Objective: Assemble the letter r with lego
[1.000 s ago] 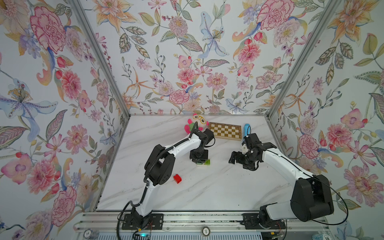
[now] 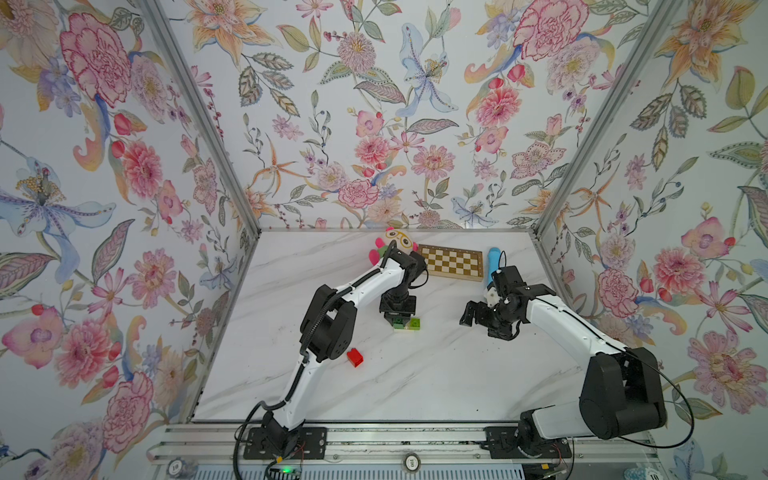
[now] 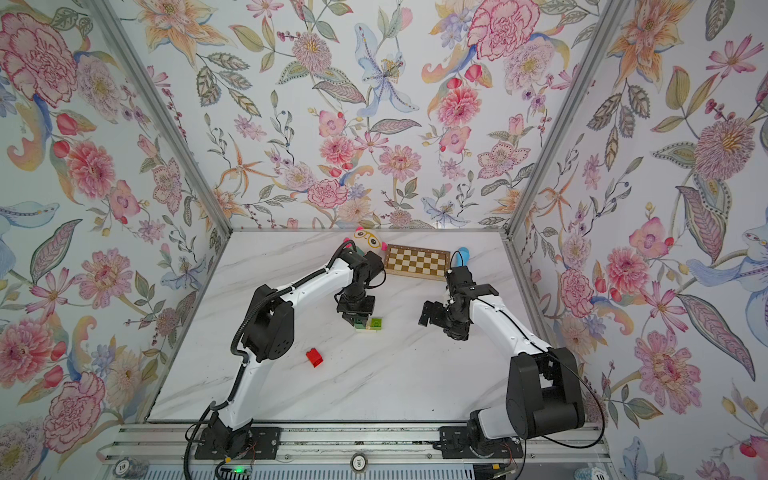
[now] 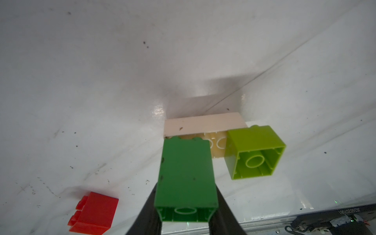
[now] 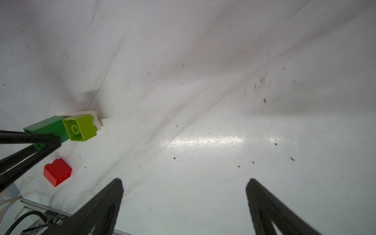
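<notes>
In the left wrist view, a dark green brick is held on its sides by my left gripper, which is shut on it. Its studded end meets or overlaps the left part of a pale beige brick; whether the two are joined I cannot tell. A lime green brick sits at the beige brick's right end, hollow side facing the table's front. Apart from these lies a red brick, seen also in the top left view as a red block. My right gripper is open and empty, away to the right.
At the back of the table are a pink plush toy, a brown checkered board and a blue object. Marble tabletop in front of the bricks is clear, as is the patch under my right gripper.
My left arm has shifted slightly, its elbow a little to the right, while its gripper stays at the bricks. The right arm has crept slightly right. The red brick has not moved.
</notes>
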